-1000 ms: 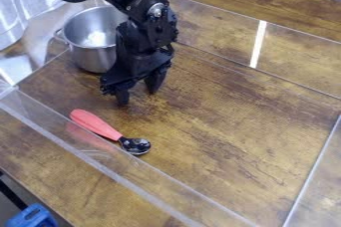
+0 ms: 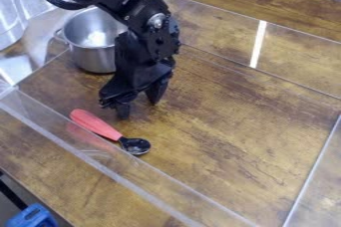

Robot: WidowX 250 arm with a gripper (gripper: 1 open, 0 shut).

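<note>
My black gripper hangs low over the wooden table just right of a steel pot, its fingers pointing down and a little left, partly hidden by the wrist. Whether anything is between them I cannot tell. In front of it a spoon with a pink handle and black head lies on the table, apart from the fingers.
The wooden table is clear to the right. Clear plastic walls run along the front, right and back edges. A blue object sits outside at the front left corner; white cloth hangs at the far left.
The gripper has shifted slightly toward the front, closer to the spoon. The pot and spoon have stayed where they were.
</note>
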